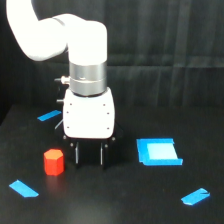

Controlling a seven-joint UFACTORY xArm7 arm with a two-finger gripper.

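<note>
A small red block (54, 161) sits on the black table at the left. Just to its right hangs my white gripper (90, 156), low over the table, its two thin dark fingers spread apart with nothing visible between them. A light square bordered by blue tape (160, 151) lies to the right of the gripper.
Short strips of blue tape lie at the front left (24, 188), front right (195, 196) and back left (49, 115). The rest of the black table (120, 200) is clear. A dark curtain (160, 60) stands behind.
</note>
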